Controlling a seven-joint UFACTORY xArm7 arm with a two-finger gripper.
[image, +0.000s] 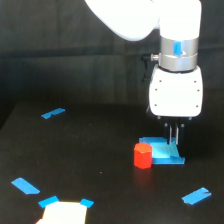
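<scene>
A red block (143, 155) stands on the dark table, at the left front edge of a light blue square (168, 149), overlapping it in this view. My gripper (174, 138) points straight down over the right part of that square, to the right of the block and apart from it. Its two thin fingers (169, 130) show a narrow gap, and nothing is visible between them. How high the fingertips are above the square is hard to tell.
Strips of blue tape lie on the table at the back left (53, 113), front left (25, 186) and front right (196, 196). A pale object (63, 213) sits at the bottom edge. Left of the block, the table's middle is clear.
</scene>
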